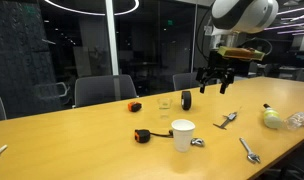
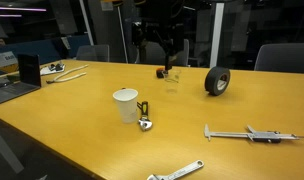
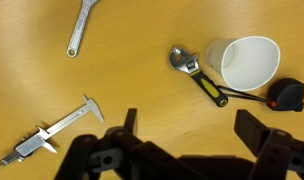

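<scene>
My gripper is open, its two dark fingers wide apart with only bare table showing between them. In the first exterior view the gripper (image 1: 214,86) hangs above the table, clear of every object. Below it in the wrist view lie an adjustable wrench (image 3: 205,84) with a black and yellow handle, and a white cup (image 3: 250,62) beside that handle. A red and black tape measure (image 3: 286,95) sits right of the cup. To the left are a silver caliper (image 3: 64,123) and a plain wrench (image 3: 80,28).
Farther back stand a black wheel-like roll (image 2: 218,81) and a clear glass (image 1: 164,106). Another tape measure (image 1: 135,106) lies near the far edge. A yellowish bottle (image 1: 270,117) and a clear container (image 1: 297,120) are at the right. The table's left stretch (image 1: 62,135) is mostly free.
</scene>
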